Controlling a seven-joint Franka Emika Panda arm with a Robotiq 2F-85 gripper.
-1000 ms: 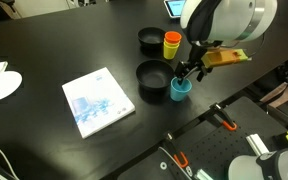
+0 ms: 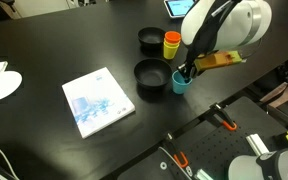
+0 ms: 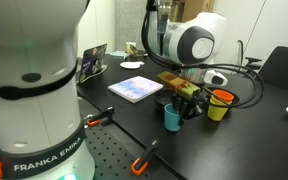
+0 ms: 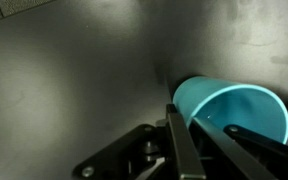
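A light blue cup point(image 2: 181, 84) is beside the nearer black bowl point(image 2: 152, 75), close to the table's front edge. My gripper point(image 2: 188, 72) is shut on the cup's rim, one finger inside and one outside as far as shows. In the second exterior view the blue cup point(image 3: 172, 119) is roughly upright below my gripper point(image 3: 188, 110). Looking from the wrist, I see the blue cup's open mouth point(image 4: 246, 112) at the right, with the dark fingers point(image 4: 184, 148) against its near rim. Whether its base touches the table is hard to tell.
A second black bowl point(image 2: 153, 39) and a stack of yellow and orange cups point(image 2: 171, 42) stand farther back. Left of the bowls lies a white-blue book point(image 2: 97, 100); a white plate point(image 2: 1, 85) is at the far left. Bare table surrounds the book.
The arm has come down and in toward the cup, and the fingers have closed at its rim. The cup has shifted slightly back in the first exterior view.
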